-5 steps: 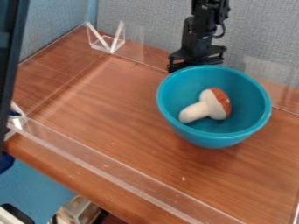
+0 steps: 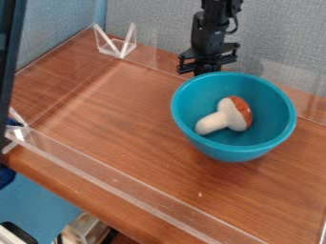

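A teal bowl [image 2: 234,146] sits on the right part of the wooden table, holding a white toy with an orange-red top [image 2: 223,117], which looks like a mushroom lying on its side. The black arm stands behind the bowl against the grey back wall, its gripper [image 2: 204,66] low at the bowl's far-left side. The fingertips are small and partly hard to see, and I cannot tell whether they are open or shut.
The wooden table [image 2: 102,114] is clear on the left and in front, with clear panels along its edges. White bracket frames stand at the back left and left edge. Blue floor shows at the lower left.
The arm's upper part has shifted a little to the left, and the gripper slightly left as well. The bowl and toy have not visibly moved.
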